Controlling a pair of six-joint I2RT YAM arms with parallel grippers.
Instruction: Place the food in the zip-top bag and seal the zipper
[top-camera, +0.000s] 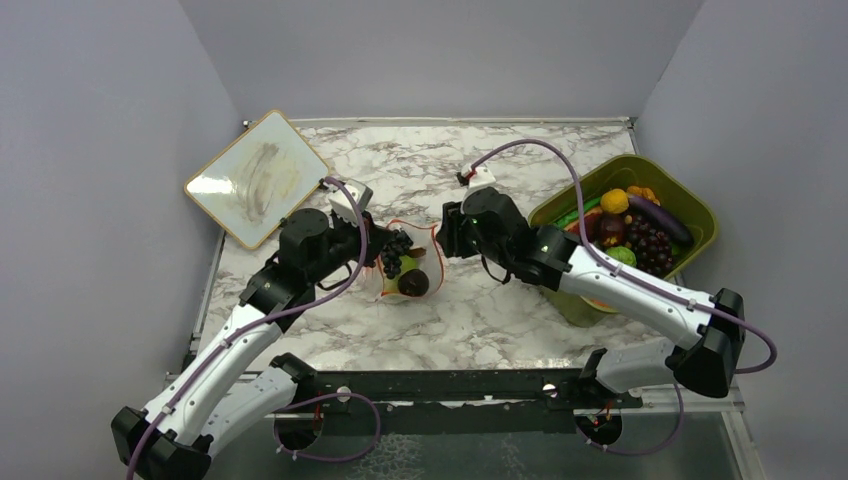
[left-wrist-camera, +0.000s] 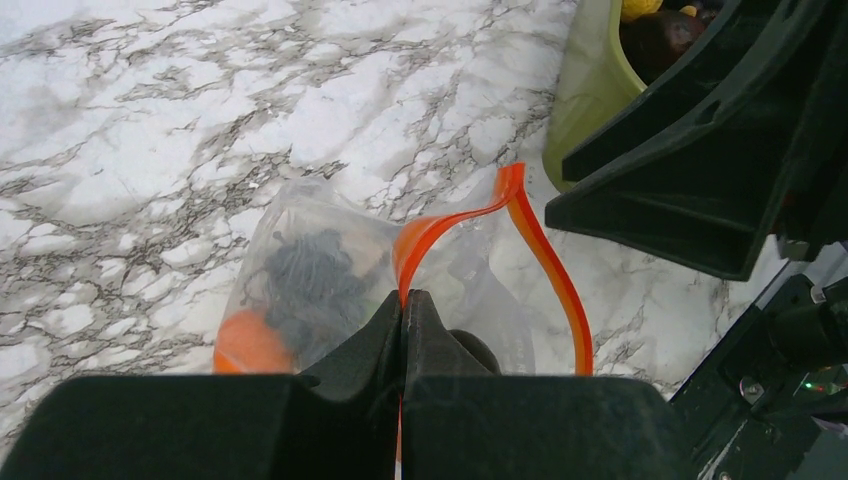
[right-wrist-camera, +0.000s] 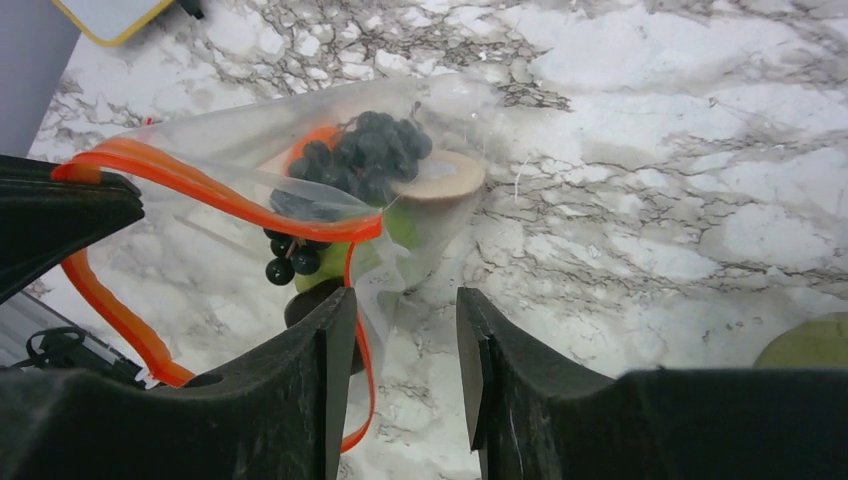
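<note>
The clear zip bag (top-camera: 425, 243) with orange-red zipper edges stands gaping at mid-table. Inside it lie dark grapes (right-wrist-camera: 370, 150), something green (right-wrist-camera: 402, 226), a dark round item (top-camera: 413, 283), a tan piece (right-wrist-camera: 445, 178) and something orange (left-wrist-camera: 250, 338). My left gripper is shut on the bag's rim; the orange strip runs between its fingertips. Beside the opposite corner, my right gripper is open, with tabletop and the bag's orange-edged rim visible between its fingers. The zipper corner (left-wrist-camera: 510, 175) stands free, a little apart from those fingertips.
A green bin (top-camera: 702, 208) of assorted produce stands at the right, partly under my right arm. A white board (top-camera: 255, 180) with a gold edge leans at the left. Bare marble tabletop lies behind and in front of the bag.
</note>
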